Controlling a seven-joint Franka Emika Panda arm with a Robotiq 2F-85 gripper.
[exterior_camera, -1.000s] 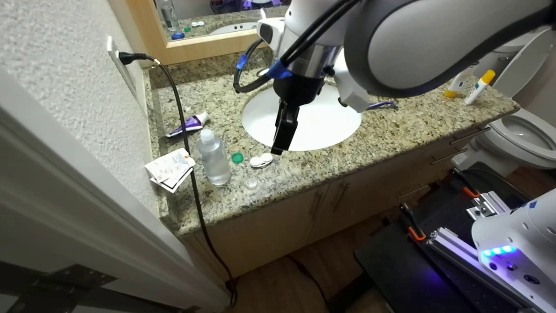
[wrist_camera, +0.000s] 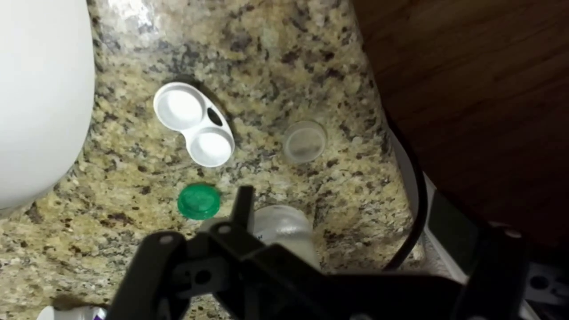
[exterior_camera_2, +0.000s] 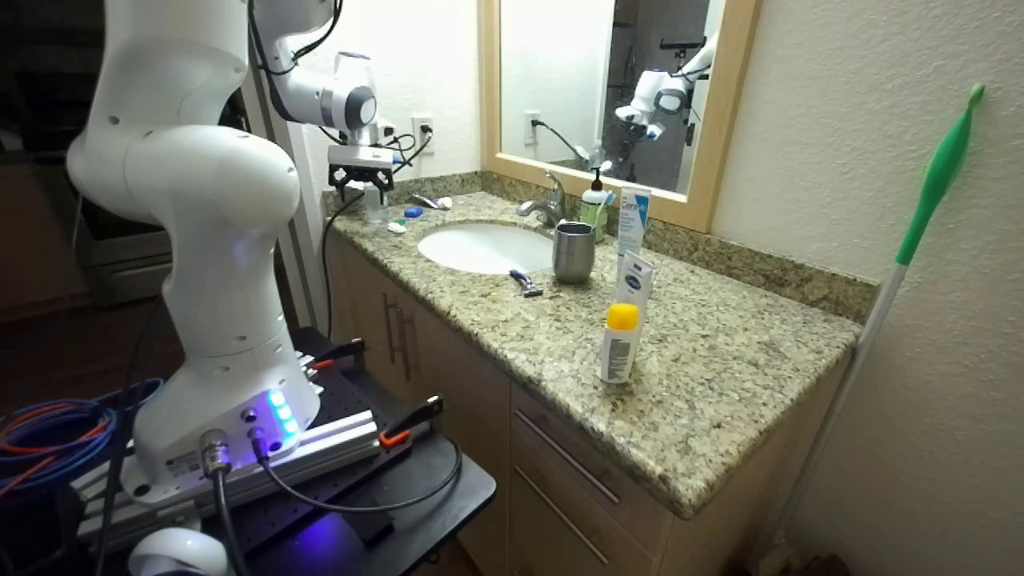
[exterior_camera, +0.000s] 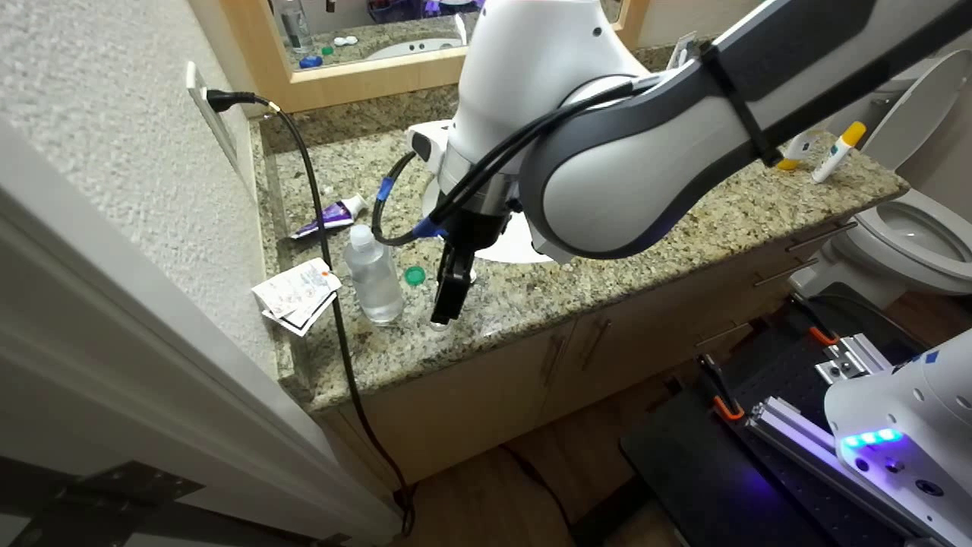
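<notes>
My gripper [exterior_camera_2: 362, 188] hangs open above the far left end of the counter, its fingers pointing down and nothing between them. In the wrist view, a white two-well lens case [wrist_camera: 197, 124] lies uncapped on the granite. A green cap [wrist_camera: 198, 202] and a clear, whitish cap [wrist_camera: 304, 141] lie apart from it. The clear bottle [exterior_camera: 373, 278] stands upright with its white cap on, left of my gripper in exterior view 1. From that side, my dark finger [exterior_camera: 452, 284] hides most of the lens case. The clear cap shows only partly beneath the fingertip.
A black cable [exterior_camera: 329, 264] runs from the wall outlet down over the counter edge. A purple tube [exterior_camera: 333, 217] and paper packets [exterior_camera: 298, 292] lie by the wall. The sink [exterior_camera_2: 466, 245], a metal cup [exterior_camera_2: 574, 251] and a razor [exterior_camera_2: 525, 282] are farther along.
My gripper has moved left and toward the counter's front edge, and lower, in exterior view 1. It now covers the lens case there. The counter objects look unmoved.
</notes>
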